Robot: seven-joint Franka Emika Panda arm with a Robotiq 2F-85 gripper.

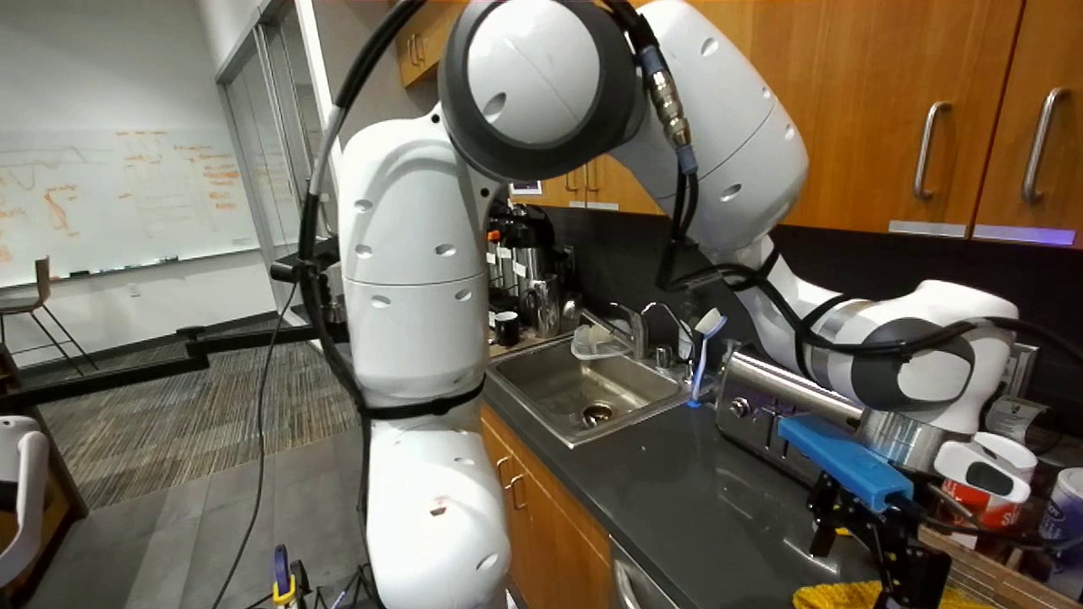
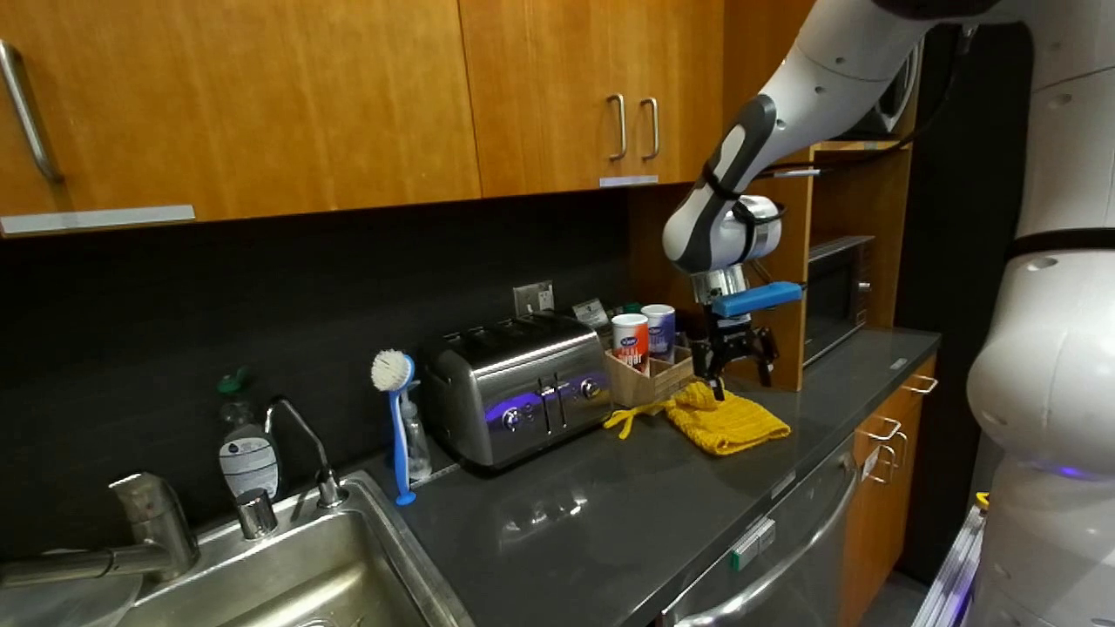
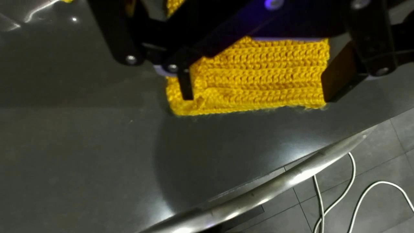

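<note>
A yellow knitted cloth (image 2: pixel 732 423) lies on the dark counter, its yellow tie trailing toward the toaster in exterior view 2. My gripper (image 2: pixel 743 385) points down just above it. In the wrist view the black fingers stand wide apart, one over the left part of the cloth (image 3: pixel 264 87) and the other at its right edge. The gripper is open, and no fold of cloth is visibly pinched. Much of the cloth's far part is hidden behind the gripper body. Exterior view 1 shows only a strip of the cloth at the bottom edge.
A wooden tray (image 2: pixel 638 388) with a sugar canister (image 2: pixel 630 343) and another canister stands close behind the cloth. The steel toaster (image 2: pixel 523 392) is to its left, then a blue brush (image 2: pixel 399 439) and the sink. Counter in front of the toaster is clear, ending above a dishwasher handle (image 3: pixel 267 190).
</note>
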